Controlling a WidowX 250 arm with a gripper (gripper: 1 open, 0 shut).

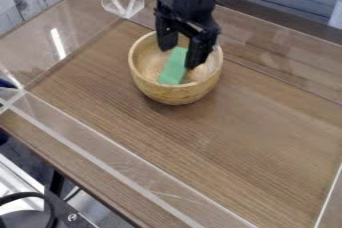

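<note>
A light wooden bowl [174, 89] sits on the wooden table, holding a green block [173, 70] that lies slanted inside. My black gripper [186, 44] hangs over the back half of the bowl, its dark fingers apart, reaching down near the top of the green block. Whether the fingers touch the block is unclear.
The wooden table [171, 162] is clear in front and to the right of the bowl. A clear V-shaped piece [122, 2] stands at the back left. Dark cables show at the lower left, beyond the table edge.
</note>
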